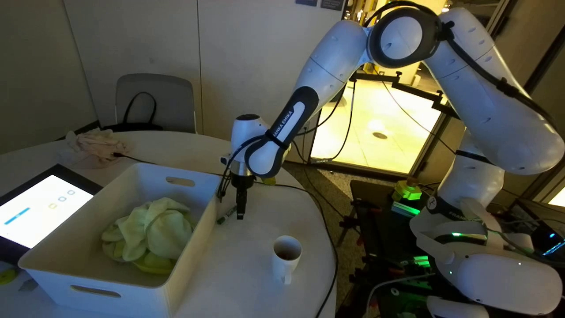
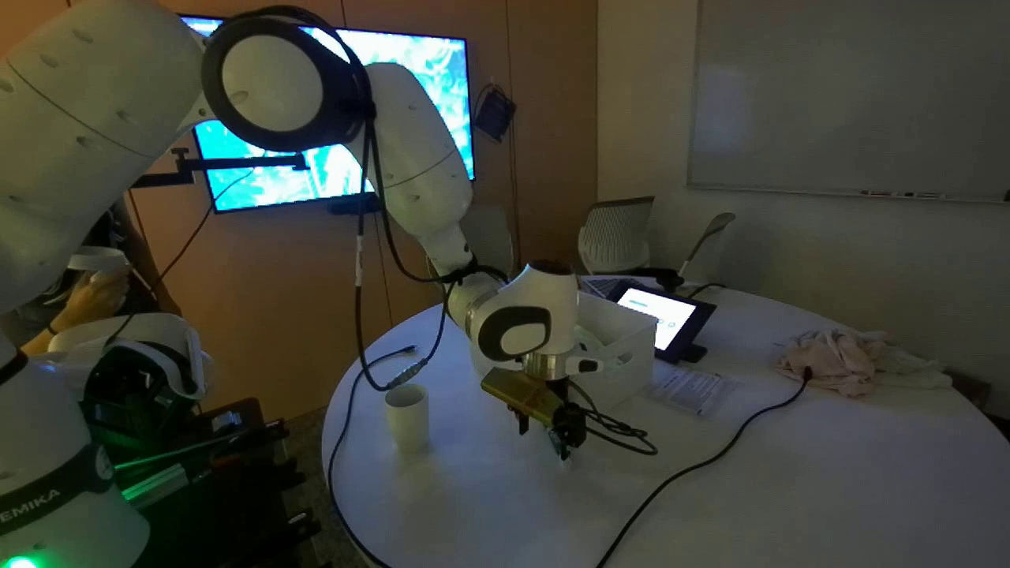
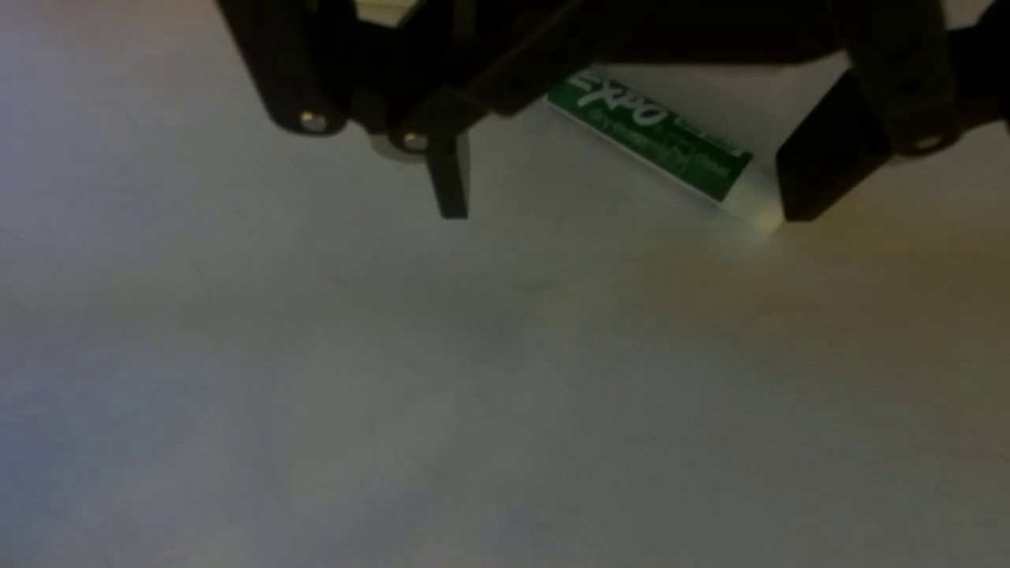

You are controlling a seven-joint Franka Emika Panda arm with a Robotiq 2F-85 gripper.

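Note:
A green and white EXPO marker (image 3: 653, 132) lies on the white table, slanting across the wrist view; its upper-left end is hidden behind the gripper. My gripper is open above the table, its fingers spread wide with nothing held. The marker's white end appears close to the right fingertip (image 3: 805, 194); whether they touch, I cannot tell. In exterior view 1 the gripper (image 1: 241, 217) points down just right of the marker (image 1: 226, 215).
A white bin (image 1: 193, 254) holding pale yellow-green cloth (image 1: 159, 228) stands left of the gripper. Nearer the front is a white mug (image 1: 286, 262) with dark contents. A black cable (image 2: 701, 464) crosses the table. A lit tablet (image 1: 42, 206) sits beyond the bin.

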